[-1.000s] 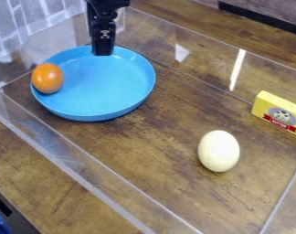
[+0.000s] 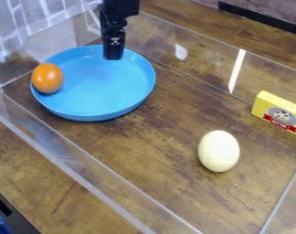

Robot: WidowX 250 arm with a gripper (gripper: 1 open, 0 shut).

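Observation:
An orange round object (image 2: 47,78) rests on the left side of a blue plate (image 2: 104,99). My black gripper (image 2: 112,53) hangs over the back part of the plate, its fingers pointing down and standing open, with nothing visible between them. A white ball (image 2: 219,151) lies on the wooden table to the lower right, and a yellow box (image 2: 276,111) with a printed label is at the right edge.
The wooden table (image 2: 138,183) is clear in the middle and front. Transparent side panels run along the left and right, and something blue shows at the bottom left corner.
My gripper has moved slightly to the right and down over the back of the plate. The objects have stayed in place.

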